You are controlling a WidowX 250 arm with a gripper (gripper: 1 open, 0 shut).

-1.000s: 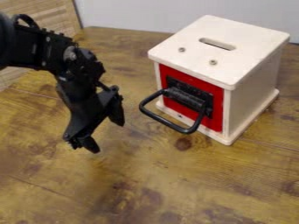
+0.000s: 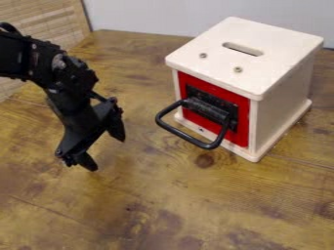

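My black gripper [image 2: 104,146] hangs low over the wooden table at the left, open, with nothing visible between its fingers. To its right stands a white wooden box [image 2: 279,112] with a slot and two small metal fittings on top. Its red front [image 2: 190,86] carries a black U-shaped handle [image 2: 193,136], which sticks out toward the gripper without touching it.
The wooden table [image 2: 144,210] is bare in front and between gripper and box. A light panel [image 2: 33,15] stands at the back left, and a pale wall lies behind the box.
The arm and gripper have shifted a little to the left, away from the box. The box and its handle look unchanged.
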